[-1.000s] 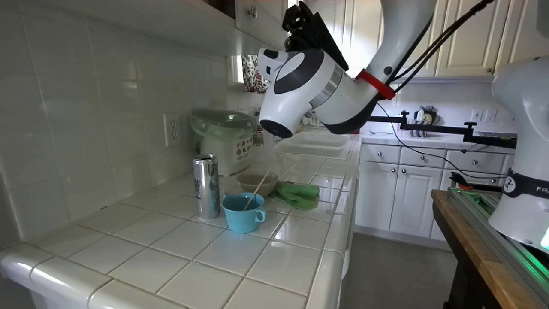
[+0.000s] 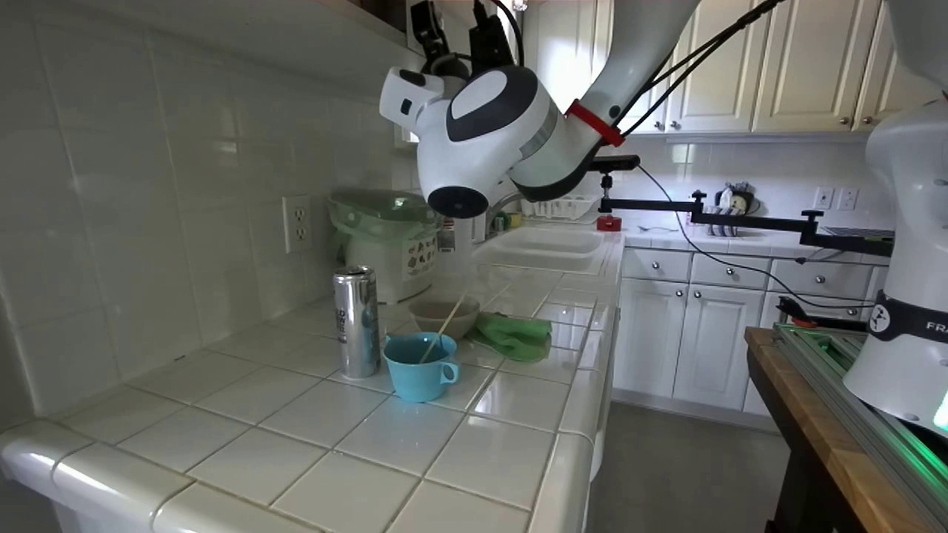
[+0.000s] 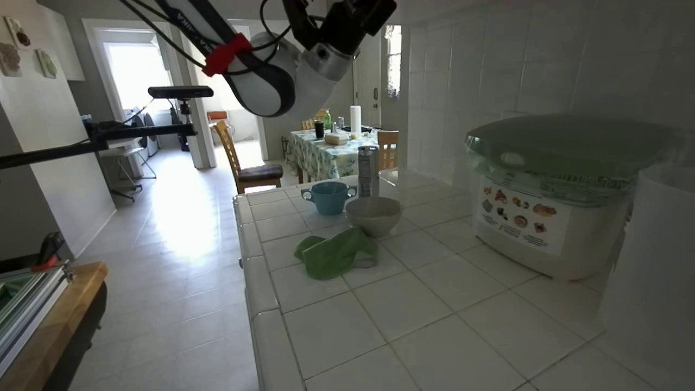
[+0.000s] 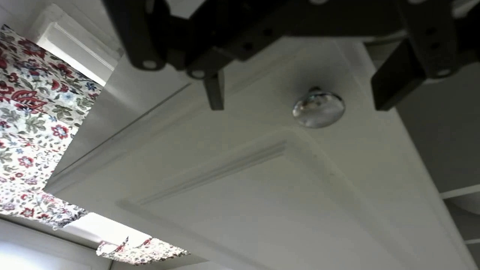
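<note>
In the wrist view my gripper stands open, its two dark fingers spread wide apart. Between and beyond them shows a round, shiny knob [image 4: 318,110] on a white cabinet door [image 4: 252,216]. Neither finger visibly touches the knob; the exact distance cannot be told. Past the door's right edge lies a dark space with pale shelf-like edges. In exterior view 1 the arm's white wrist [image 2: 484,115] is high over the counter, with the dark gripper raised at the upper cabinet and partly hiding it.
Below, on the tiled counter [image 2: 293,471], stand a silver can [image 2: 357,324], a blue cup [image 2: 418,377] with a stick in it, a bowl [image 3: 373,217] and a green cloth [image 3: 335,254]. A lidded bin [image 3: 521,215] is by the wall. Floral curtains [image 4: 27,135] hang beyond the door.
The arm has moved left in exterior view 1, bringing the gripper up to the cabinet door, whose knob was visible before and is now covered there. Items on the counter have not moved.
</note>
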